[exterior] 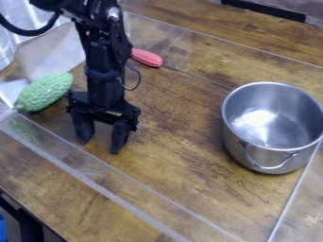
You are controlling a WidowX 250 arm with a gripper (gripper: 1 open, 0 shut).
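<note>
My black gripper [101, 132] is low over the wooden table at the left of centre, its two fingers pointing down and spread apart, with nothing visible between them. A green, bumpy vegetable-like object [44, 90] lies just left of the gripper, apart from its fingers. A pink object [146, 58] lies behind the arm, a little to the right. A large steel pot [271, 128] stands on the right.
Clear plastic strips or walls border the work area at the front left, back and right. The wooden table [183, 180] is bare between the gripper and the pot and toward the back right.
</note>
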